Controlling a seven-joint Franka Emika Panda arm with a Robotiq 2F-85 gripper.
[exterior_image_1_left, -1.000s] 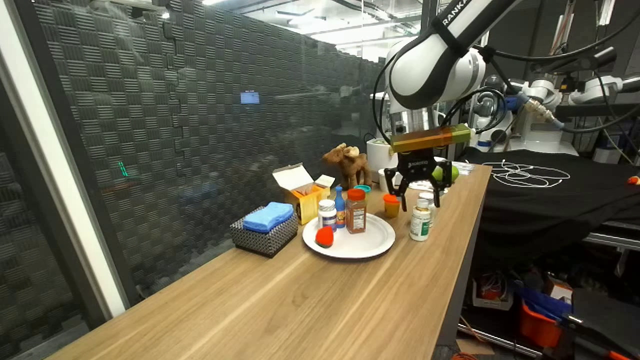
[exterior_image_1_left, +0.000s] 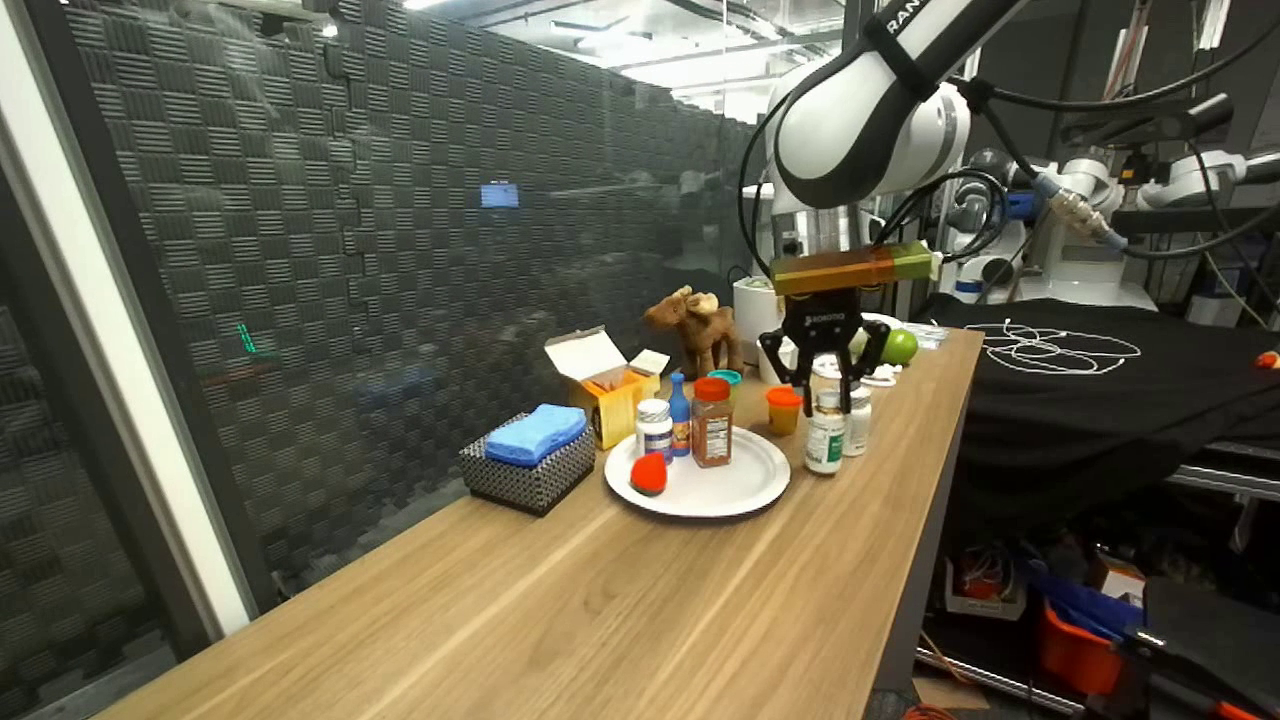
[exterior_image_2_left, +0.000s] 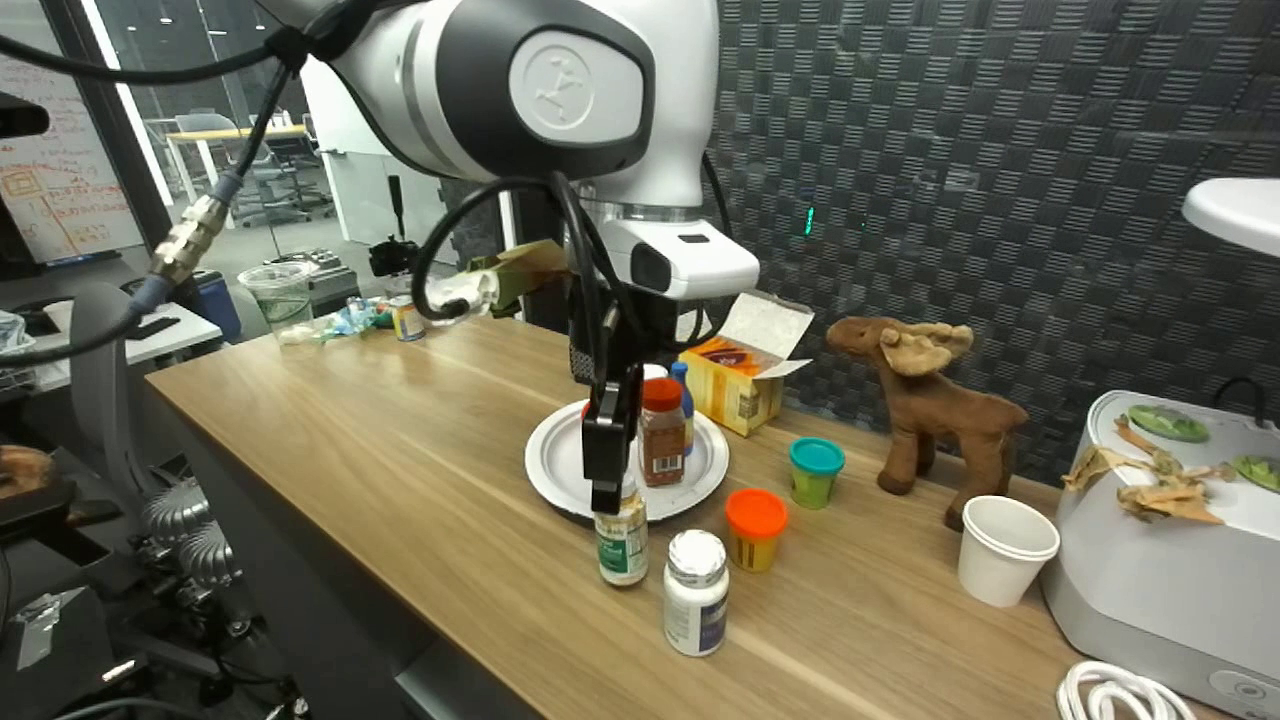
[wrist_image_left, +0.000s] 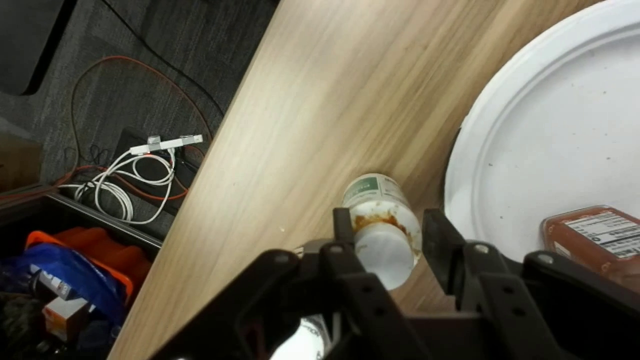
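A small white bottle with a green label (exterior_image_1_left: 825, 444) is held just above the wooden table beside the plate. My gripper (exterior_image_1_left: 827, 403) comes down from above and is shut on its upper part, with one finger on each side. In the wrist view the bottle's white cap (wrist_image_left: 384, 255) shows between the dark fingers, and brown smears mark its shoulder. Exterior view 2 has the near finger hiding the cap, while the label stays visible below. A white paper plate (exterior_image_1_left: 756, 490) carries a red-capped spice jar (exterior_image_1_left: 713, 430), a blue bottle, a white bottle and a red item.
Close by the held bottle stands another white pill bottle (exterior_image_2_left: 696, 594). Orange-lidded (exterior_image_2_left: 756, 528) and teal-lidded tubs (exterior_image_2_left: 816, 472), a toy moose (exterior_image_2_left: 948, 408) and a paper cup (exterior_image_2_left: 1005, 550) stand farther along. The table's front area (exterior_image_1_left: 576, 600) is clear.
My gripper has come down and closed around the green-labelled bottle. The bottle has shifted slightly left in exterior view 1 and turned. The plate and its contents stay in place.
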